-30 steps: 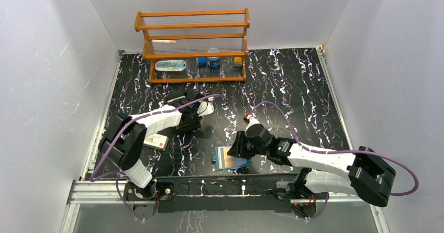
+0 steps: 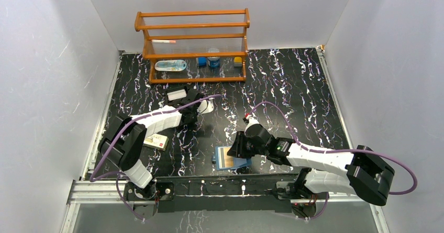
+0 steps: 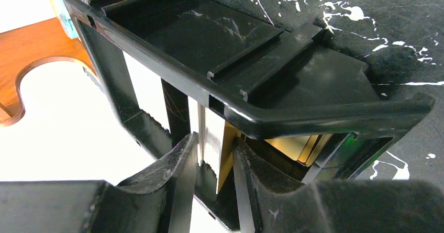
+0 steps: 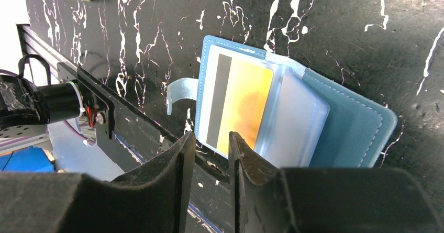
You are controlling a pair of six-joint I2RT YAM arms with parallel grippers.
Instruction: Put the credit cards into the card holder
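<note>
In the left wrist view, a black slotted box [image 3: 173,55] lies tilted, with white and yellow cards [image 3: 213,139] in one slot. My left gripper has its fingers on either side of these cards, close against them; whether it grips them cannot be told. More yellowish cards [image 3: 293,145] show in a neighbouring slot. A light blue card holder [image 4: 361,123] lies opened on the table at the front, a yellow card with a dark stripe [image 4: 243,99] in its clear sleeve. Over its near edge my right gripper stands part open, nothing between its fingers.
Behind the black box stands a wooden rack [image 2: 193,54] with several small items. A pale box [image 2: 156,141] lies beside my left arm. The table's right side and the middle between the arms are clear.
The black box has tipped at my left gripper, so a white patch now shows at its back left and less of its dark front shows. The right arm and card holder look unmoved.
</note>
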